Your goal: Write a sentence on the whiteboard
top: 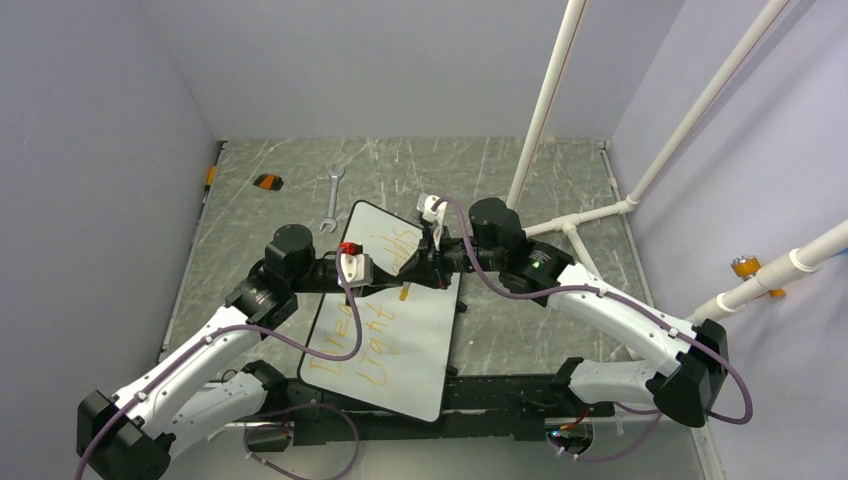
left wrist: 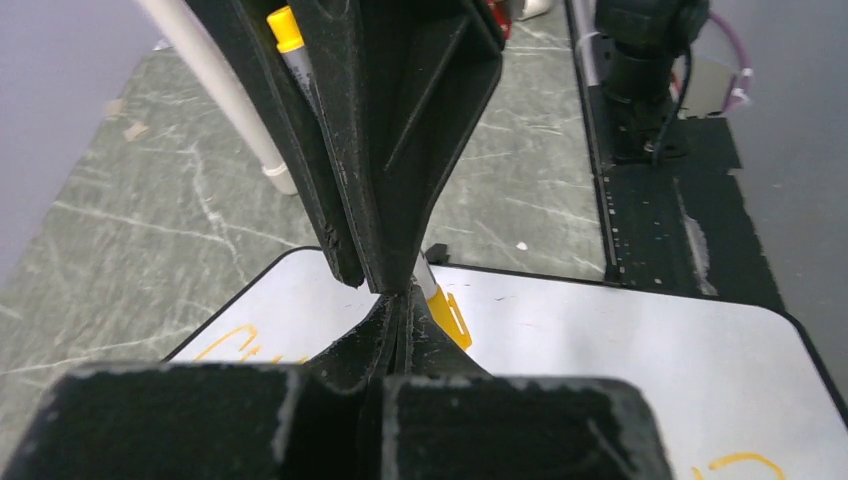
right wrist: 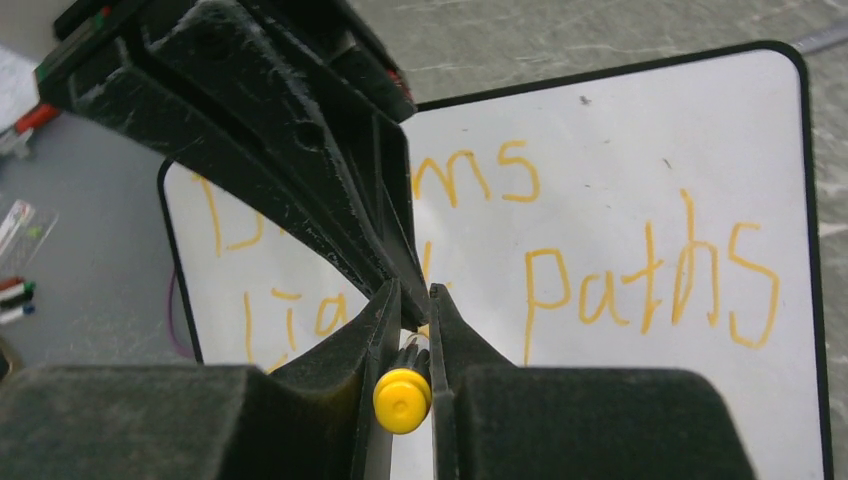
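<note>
The whiteboard (top: pixel 400 350) bears yellow handwriting, with "Light paths" legible in the right wrist view and "Dreams" partly covered. My right gripper (top: pixel 405 275) is shut on a marker, whose yellow rear end (right wrist: pixel 402 402) tilts up toward that wrist's camera. The marker's yellow cap (left wrist: pixel 448 315) points down over the board, its clip showing in the left wrist view. My left gripper is shut beside the cap, nothing visible between its fingertips. Both grippers' tips meet or nearly touch; whether left touches the cap is hard to tell.
Farther back on the grey table lie a wrench (top: pixel 333 200) and an orange-black object (top: pixel 268 182). White pipes (top: pixel 572 219) stand along the right side. Free tabletop surrounds the board's back and left.
</note>
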